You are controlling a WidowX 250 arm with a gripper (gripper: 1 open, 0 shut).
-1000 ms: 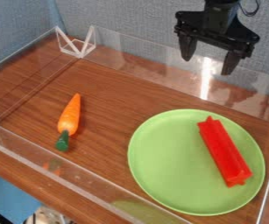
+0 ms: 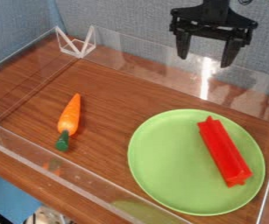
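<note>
My black gripper (image 2: 206, 51) hangs high over the back of the table, its two fingers spread apart with nothing between them. On the right of the table a green plate (image 2: 172, 166) holds a long red object (image 2: 222, 151), lying slanted on it. An orange toy carrot (image 2: 70, 116) with a green tip lies on the bare wood at the left, well away from the gripper.
Clear low barriers (image 2: 43, 140) edge the wooden table (image 2: 124, 96), with white brackets (image 2: 74, 44) at the back left. The middle and back of the wood are free. A grey wall rises behind.
My gripper has shifted slightly left and upward compared with about a second ago. The carrot, the plate and the red object have stayed where they were.
</note>
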